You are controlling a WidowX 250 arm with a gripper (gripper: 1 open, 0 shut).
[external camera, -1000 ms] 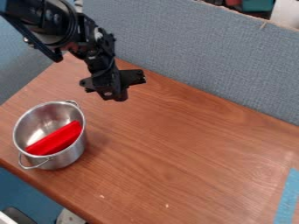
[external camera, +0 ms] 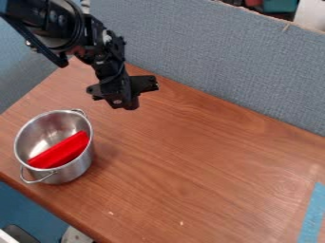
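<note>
A steel pot with loop handles stands at the left edge of the wooden table, a long red object lying inside it. My black gripper hangs over the back left of the table, above and to the right of the pot, apart from it. It looks shut, and I see nothing held in it, though its fingertips are small and dark in this view.
The wooden table is bare across its middle and right, with a strip of blue tape at the right edge. A grey padded wall runs along the back.
</note>
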